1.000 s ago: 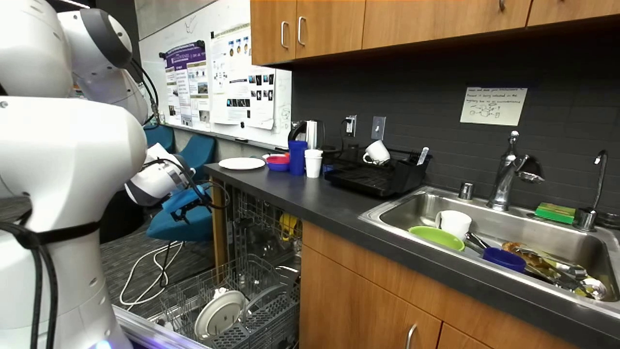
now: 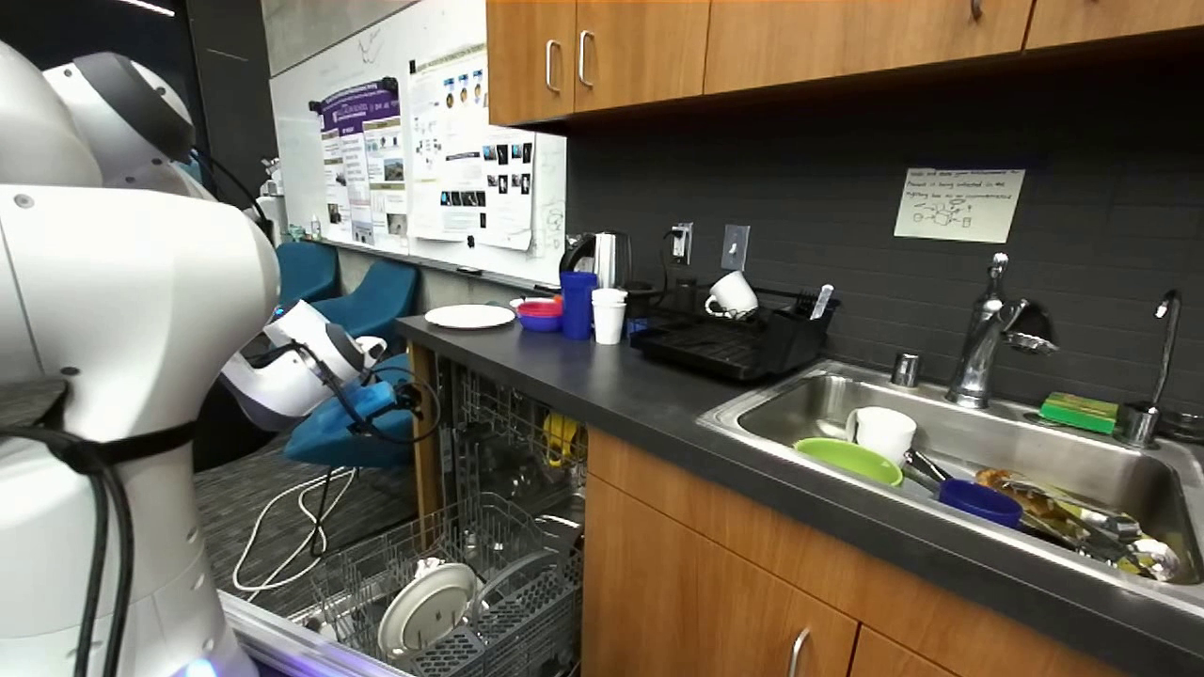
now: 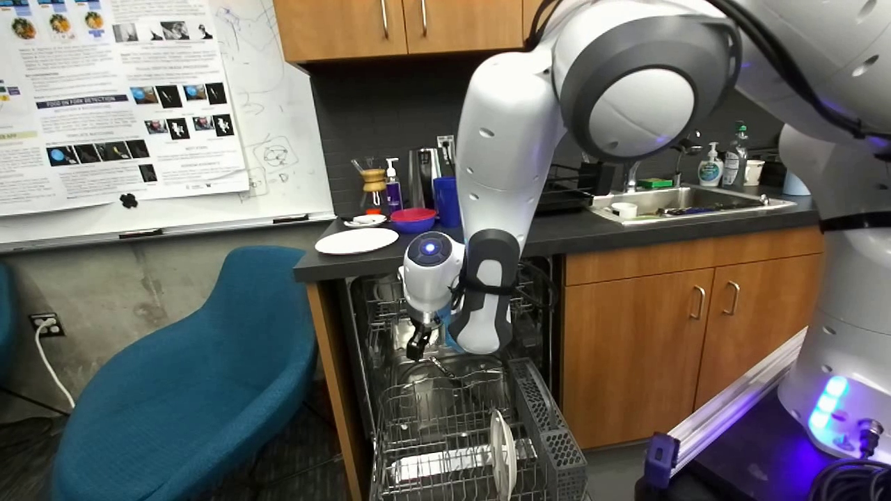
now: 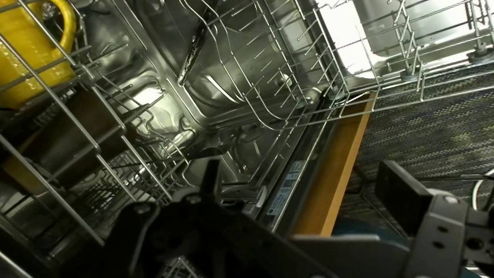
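My gripper is open, its two dark fingers wide apart with nothing between them. In exterior view 2 the gripper [image 3: 419,341] hangs at the dishwasher's front, above the pulled-out lower rack [image 3: 418,417]. A yellow mug [image 4: 27,51] appears behind the wires of the upper rack [image 4: 99,153] at the upper left of the wrist view, apart from my fingers. The same mug [image 2: 559,438] shows inside the dishwasher in exterior view 1. A white plate [image 2: 435,609] stands tilted in the lower rack, beside the grey cutlery basket [image 2: 508,609].
On the counter [image 2: 677,389], a white plate [image 2: 469,317], bowls and cups sit near the left end. The sink [image 2: 779,423] holds a green bowl [image 2: 848,459], a white mug [image 2: 882,432] and other dishes. A wooden side panel [image 4: 335,185] borders the dishwasher; a teal chair [image 3: 209,376] stands left.
The hand has moved slightly rightward in exterior view 1 and still points down towards the dishwasher. The arm's upper links have shifted left. Dishes and racks look unchanged.
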